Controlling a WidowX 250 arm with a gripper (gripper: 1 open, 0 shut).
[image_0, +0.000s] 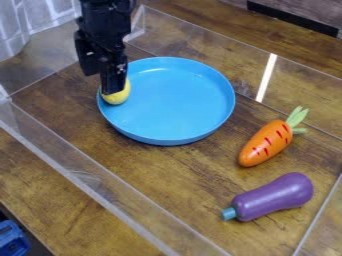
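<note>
My black gripper (107, 72) hangs at the upper left, open, its fingers pointing down just above a yellow toy (116, 94). The yellow toy lies on the left side of a blue plate (174, 110), partly behind the fingers. Whether the fingers touch it I cannot tell.
An orange toy carrot (267, 142) lies right of the plate. A purple toy eggplant (271, 198) is at the lower right. A blue object (10, 240) sits at the lower left corner. Bare wood lies below the plate.
</note>
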